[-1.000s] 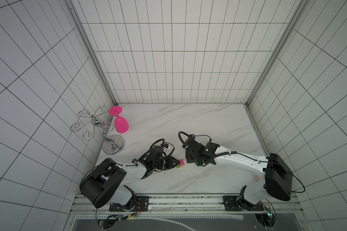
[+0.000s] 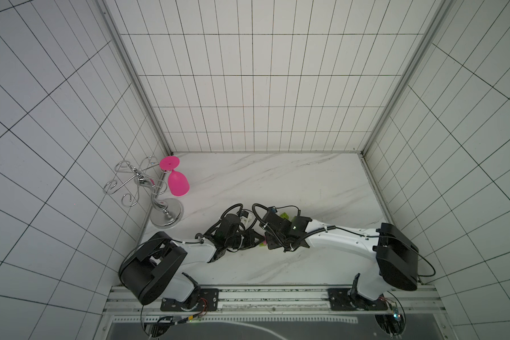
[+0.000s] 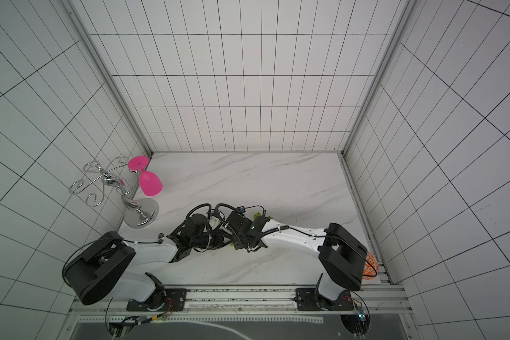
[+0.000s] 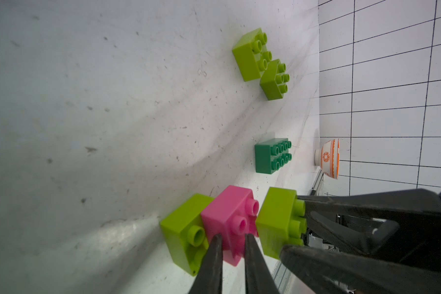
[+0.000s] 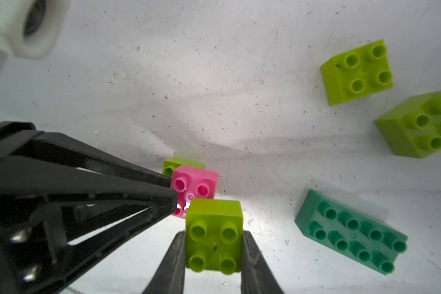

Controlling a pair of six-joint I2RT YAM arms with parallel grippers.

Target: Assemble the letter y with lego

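Observation:
A pink brick (image 4: 225, 213) stands against a lime brick (image 4: 181, 230) on the table, seen low in the left wrist view. My left gripper is shut on the pink brick, one finger at each side. A second lime brick (image 5: 213, 235), studs showing, is held between the fingers of my right gripper, which is shut on it. This brick overlaps a corner of the pink one in the right wrist view; whether they touch I cannot tell. From above, both arms hide most of the bricks.
Two loose lime bricks (image 5: 358, 73) (image 5: 421, 125) and a dark green long brick (image 5: 350, 230) lie to the right. An orange and white cup (image 4: 329, 157) stands farther off. A metal stand (image 2: 165, 212) holding a pink goblet (image 2: 178, 183) occupies the left; the back table is clear.
My right gripper has moved left, close to the left gripper, and now covers most of the pink brick from above. Lime bricks have come into view behind the right arm. The left arm stays nearly still.

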